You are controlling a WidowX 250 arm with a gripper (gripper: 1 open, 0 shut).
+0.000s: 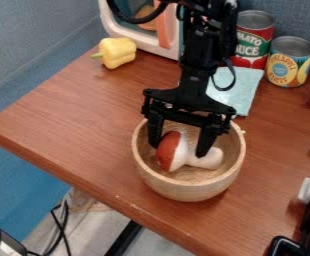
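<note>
The black gripper (186, 126) hangs over a wooden bowl (194, 188), its fingers reaching down to the bowl's upper part. In the bowl lies a white toy with a red-orange cap (170, 149), resembling a mushroom, on its side just below the fingers. The fingers look apart, with the toy beneath them rather than clearly between them, though the fingertips are partly hidden against the dark gripper body.
A yellow pepper (116, 52) sits at the back left. Behind the arm are a light blue cloth (238, 90), two cans (290, 62) and a toy oven (131, 25). The table's left half is clear except for the yellow pepper; black equipment lines the right edge.
</note>
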